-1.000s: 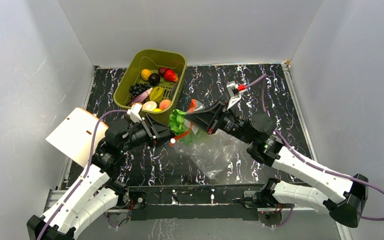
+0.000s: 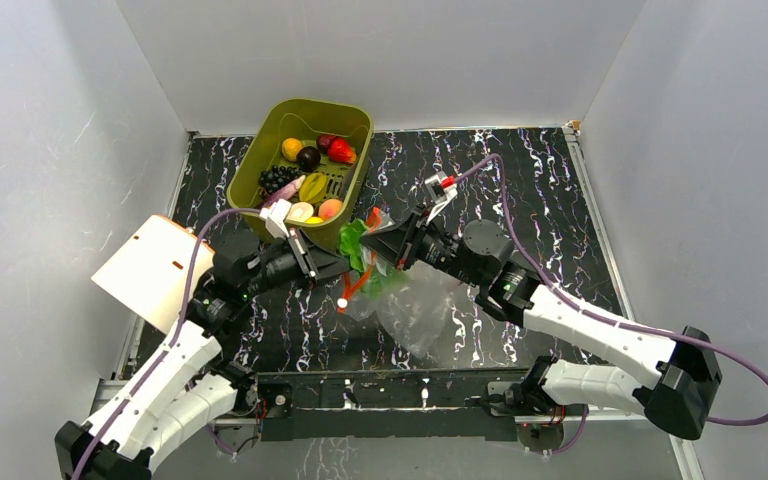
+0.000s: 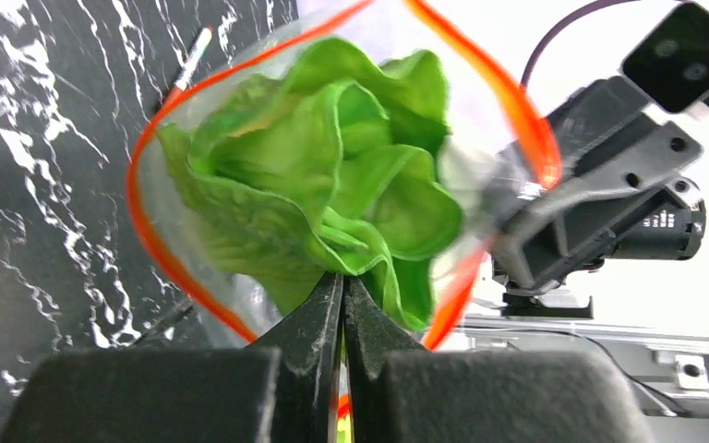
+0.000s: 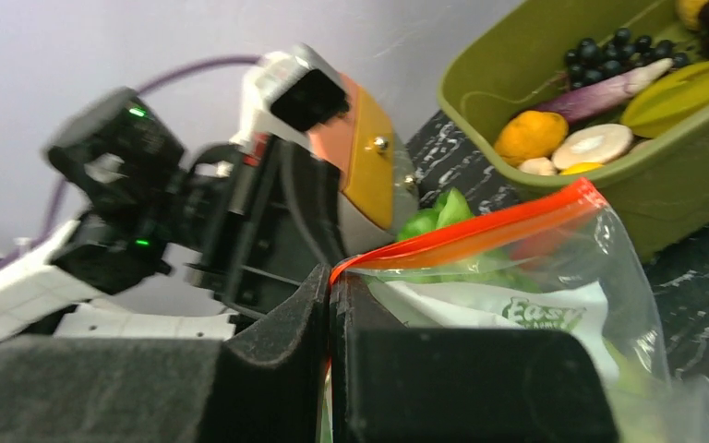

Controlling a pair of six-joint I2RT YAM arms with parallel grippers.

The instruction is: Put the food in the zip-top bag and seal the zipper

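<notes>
The clear zip bag [image 2: 415, 310] with orange rims hangs between my grippers, printed "Easy" in the right wrist view. Inside its open mouth is crumpled green lettuce [image 3: 314, 166], filling the middle of the left wrist view. My left gripper is shut, its tips against the lettuce at the bag's mouth; whether anything thin is pinched there is unclear. My right gripper is shut on the bag's orange rim [image 4: 480, 231], which runs out from between its fingertips.
A green basket [image 2: 354, 180] of toy fruit and vegetables stands at the back, just beyond the bag. A cream board [image 2: 140, 270] lies at the left edge. The marble table is clear at back right. Walls surround it.
My right gripper has shifted slightly left, and the bag's mouth with it. My left gripper has moved only slightly.
</notes>
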